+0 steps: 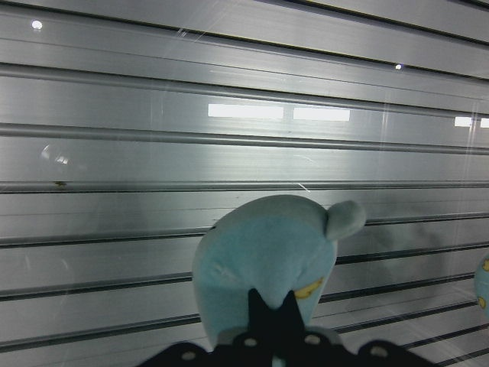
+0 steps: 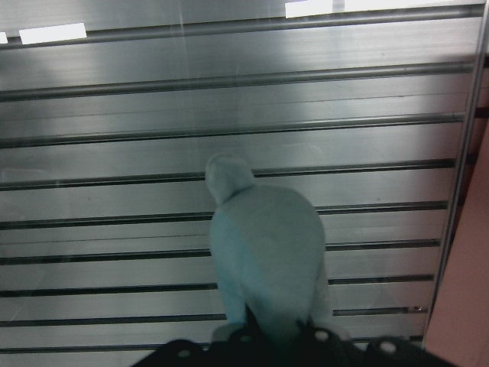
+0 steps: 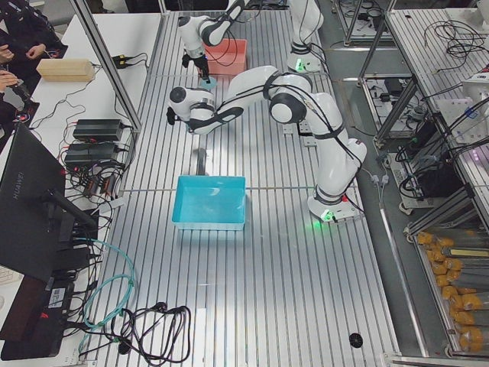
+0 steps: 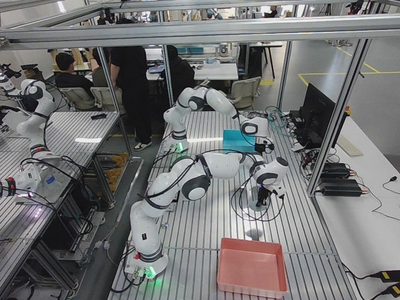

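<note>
In the left wrist view a pale blue plush toy (image 1: pixel 260 241) with a small yellow patch sits in my left gripper, which is shut on it. Another blue piece with yellow patches (image 1: pixel 481 287) shows at the right edge. In the right wrist view my right gripper is shut on a pale blue-grey plush toy (image 2: pixel 263 229), with a pink bin (image 2: pixel 466 275) beside it. In the camera left view both grippers are over the middle-far table, the right one farther back; the toys are partly hidden by the arms.
An empty teal bin (image 3: pixel 208 200) stands in front of my left arm; the pink bin (image 4: pixel 252 265) is beside my right arm. Monitor (image 3: pixel 27 214), power boxes and cables line one side. The near table (image 3: pixel 252 298) is largely clear.
</note>
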